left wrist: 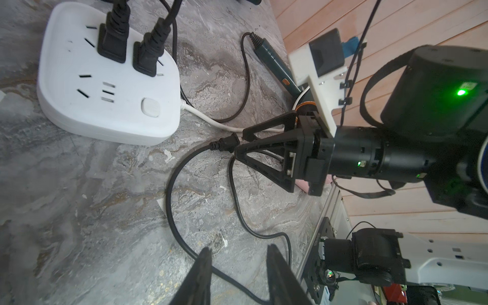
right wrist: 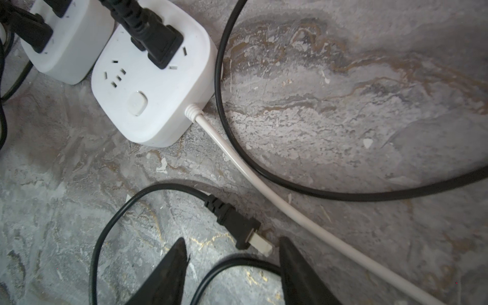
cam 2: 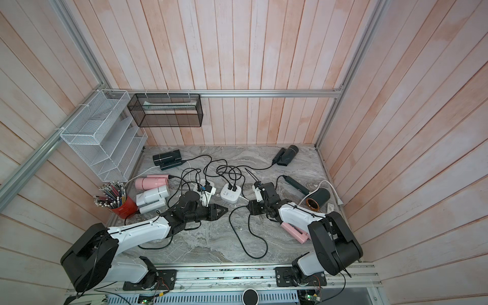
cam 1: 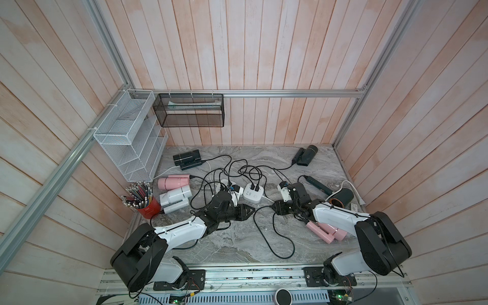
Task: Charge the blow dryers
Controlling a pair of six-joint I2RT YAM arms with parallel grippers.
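The white power strip [left wrist: 114, 86] carries two black plugs [left wrist: 113, 39] on its far side, and several slots on its near side are empty. A loose black plug [right wrist: 234, 223] with bare metal prongs lies on the marble table in front of the strip, its cord looping toward the front edge. My right gripper is open just over this plug, whose prongs point toward one fingertip. My left gripper hangs open over the table, nearer the front than the strip, with nothing between its fingers. Under the right forearm lies a pink blow dryer [cam 1: 328, 232].
A second power strip [right wrist: 76, 40] with plugs stands left of the first. Tangled black cords [cam 1: 249, 170] run behind them. More dryers lie at both sides, including a dark green one [cam 1: 341, 196]. A red pencil cup [cam 1: 149, 207] stands left. The front middle holds only the cord loop.
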